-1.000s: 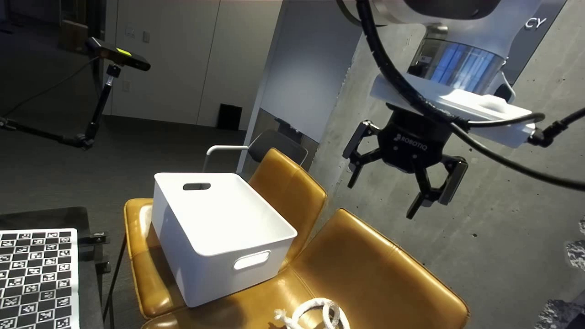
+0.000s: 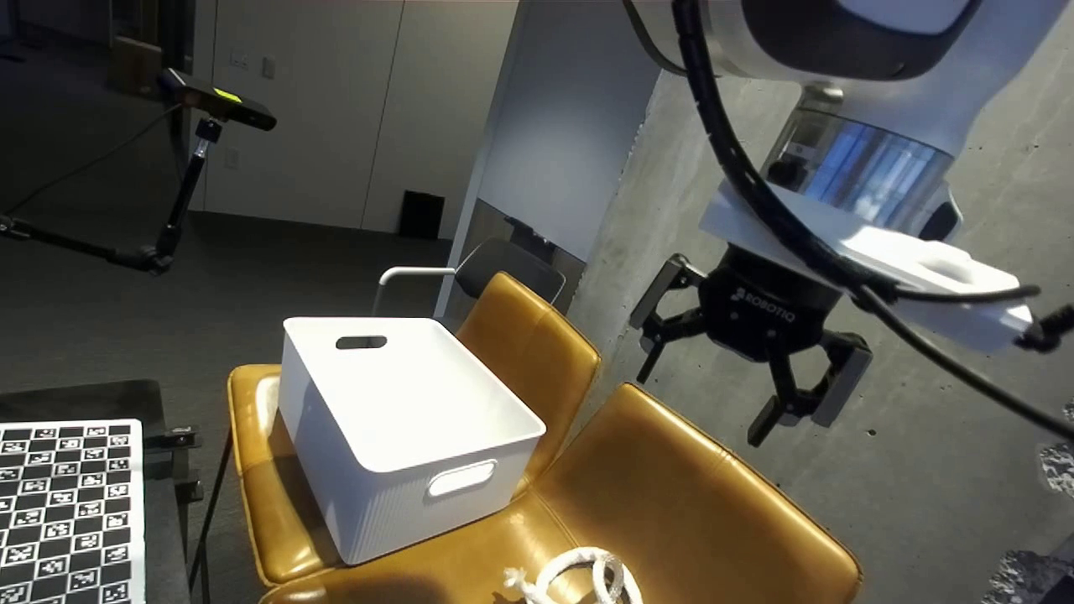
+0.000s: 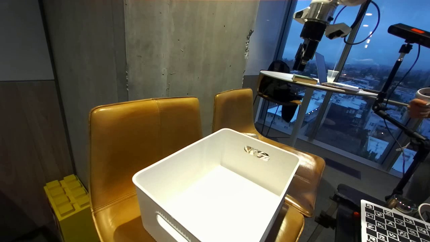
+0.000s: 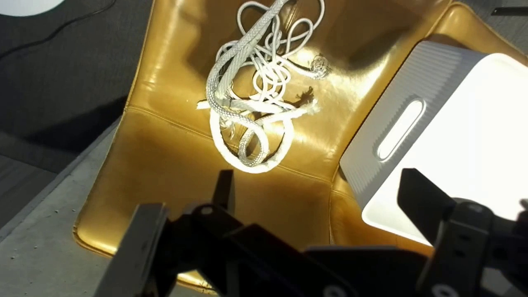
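Observation:
My gripper (image 2: 701, 411) is open and empty, held high above the back of the near tan chair. Below it in the wrist view, its fingers spread wide on either side. A tangle of white and grey rope (image 4: 255, 106) lies on that chair's seat; only a loop of the rope (image 2: 596, 575) shows at the bottom of exterior view 1. The white bin (image 2: 404, 393) stands to the left of the rope across the tan seats. Its floor (image 3: 219, 201) looks empty in exterior view 2.
The near chair's backrest (image 2: 695, 483) rises beneath the gripper, close to a concrete wall (image 2: 936, 403). A checkered board (image 2: 70, 513) lies left of the bin, under a camera on a stand (image 2: 216, 97). A yellow block (image 3: 72, 205) sits on the floor.
My gripper has come down somewhat and tilted, with the arm shifting slightly right. It was open before too. The bin and rope have not moved.

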